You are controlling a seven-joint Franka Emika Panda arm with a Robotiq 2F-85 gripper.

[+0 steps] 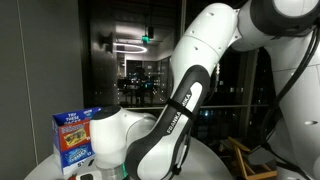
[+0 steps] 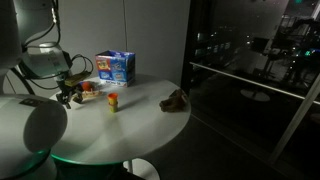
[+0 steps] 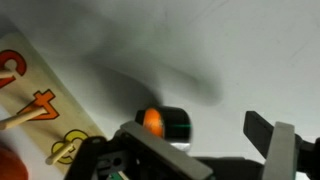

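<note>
In the wrist view my gripper is open, its fingers wide apart with bare white table between them. A small object with an orange end and a dark green-black side (image 3: 174, 126) lies close by the left finger, partly hidden by it. To the left is a wooden board (image 3: 52, 92) with painted numbers and pegs. A red rounded thing (image 3: 10, 166) shows at the lower left corner. In exterior view 2 the gripper (image 2: 68, 98) is low over the left of the table, beside the small items.
A blue and red box (image 2: 116, 68) stands at the table's back. An orange, yellow and green piece (image 2: 113, 102) stands near the middle, with a brown lump (image 2: 175, 102) by the right edge. Between these, the white table (image 2: 145, 118) is largely clear.
</note>
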